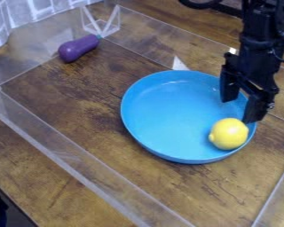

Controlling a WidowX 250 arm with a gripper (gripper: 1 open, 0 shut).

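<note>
A blue round bowl (169,113) sits on the wooden table with a yellow lemon-like object (229,133) in its right front part. A black robot gripper (244,96) hangs over the bowl's right rim, behind the yellow object and apart from it. It looks open, with nothing seen held between its fingers.
A purple eggplant-like object (79,47) lies at the back left. Wooden table (85,115) is bare left of the bowl and in front of it. Clear edges or panels run along the left and right sides.
</note>
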